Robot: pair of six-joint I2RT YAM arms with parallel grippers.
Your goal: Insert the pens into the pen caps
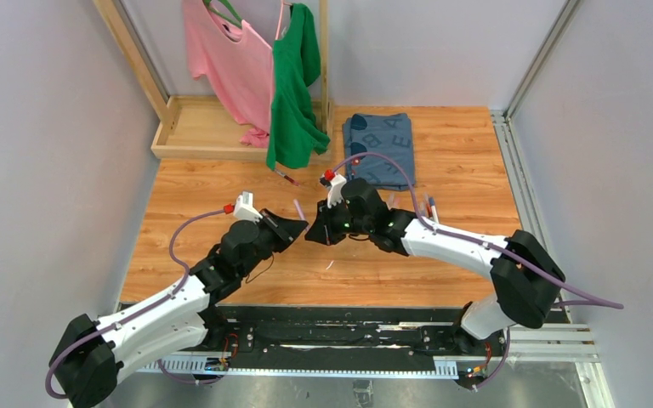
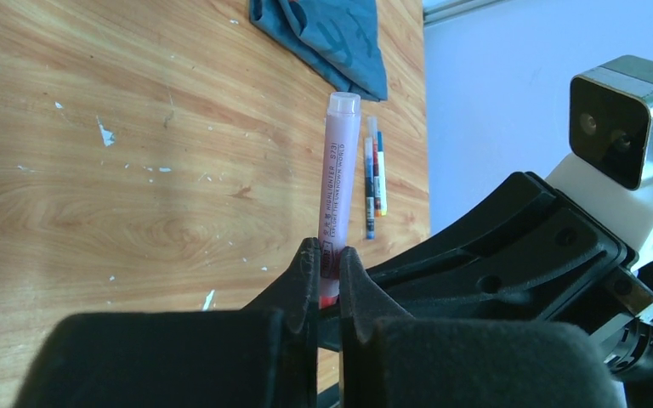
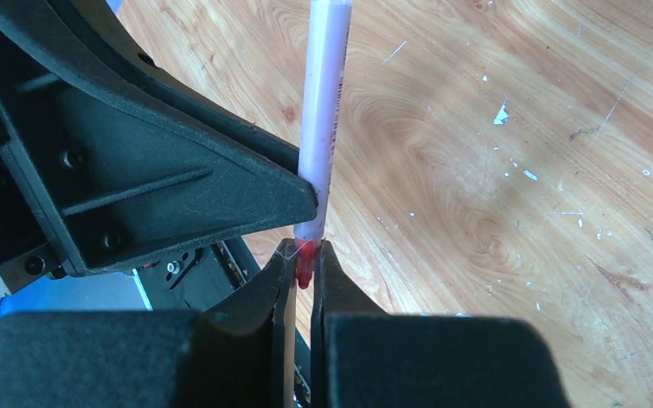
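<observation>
A pink-lilac highlighter [image 2: 337, 178] stands between the two grippers, also visible as the pink pen [image 1: 299, 206] in the top view. My left gripper is shut on its barrel, toward the red lower end. My right gripper is shut at that red end [image 3: 305, 255], just below the left gripper's fingertip in the right wrist view. More pens and caps [image 2: 370, 187] lie at the right of the table, and another pen [image 1: 287, 177] lies below the green shirt.
A folded blue cloth [image 1: 378, 140] lies at the back. A wooden rack [image 1: 170, 127] with pink and green shirts stands at the back left. The table's front middle [image 1: 323, 285] is mostly bare apart from small scraps.
</observation>
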